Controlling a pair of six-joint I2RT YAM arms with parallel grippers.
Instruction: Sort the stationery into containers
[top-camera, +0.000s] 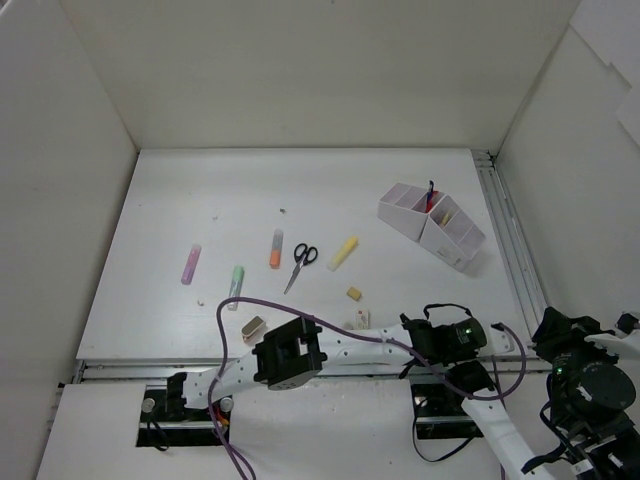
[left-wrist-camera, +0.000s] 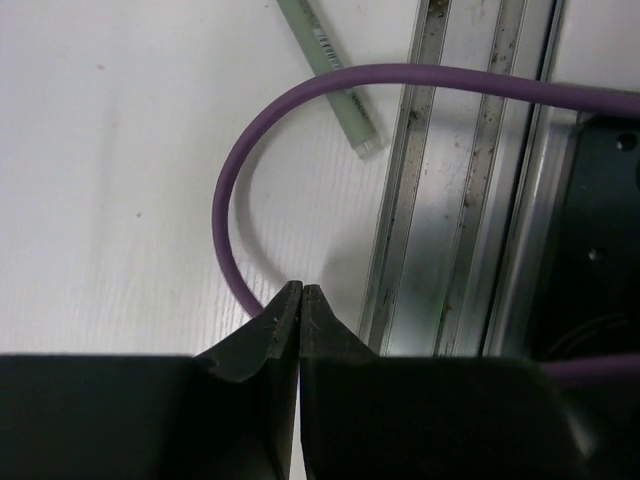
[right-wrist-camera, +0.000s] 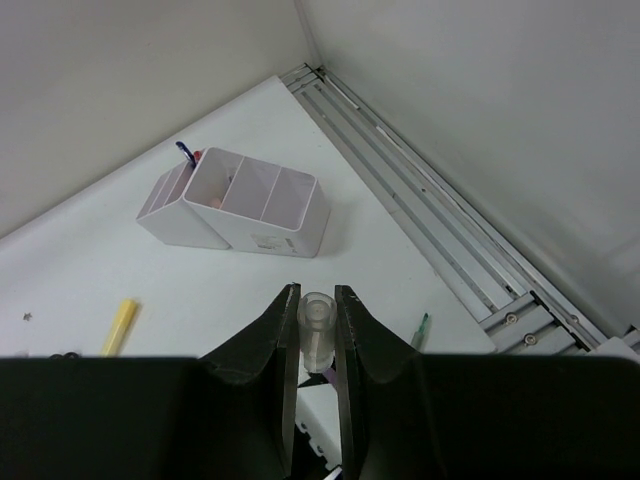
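A white compartmented organizer (top-camera: 450, 235) (right-wrist-camera: 270, 215) stands at the table's back right, with a few items inside. My right gripper is shut on a clear cylindrical item (right-wrist-camera: 318, 345), in front of the organizer and apart from it. My left gripper is shut with nothing visible between its fingers; a green pen (left-wrist-camera: 350, 115) lies near it. On the table lie a pink marker (top-camera: 191, 264), green marker (top-camera: 236, 287), orange marker (top-camera: 276, 249), yellow marker (top-camera: 343, 253), scissors (top-camera: 305, 256), a small tan block (top-camera: 354, 293) and a stapler (top-camera: 253, 328).
A purple cable (left-wrist-camera: 440, 76) loops over the left arm and across its wrist view. Metal rails (right-wrist-camera: 420, 190) edge the table. The back of the table around and left of the markers is clear.
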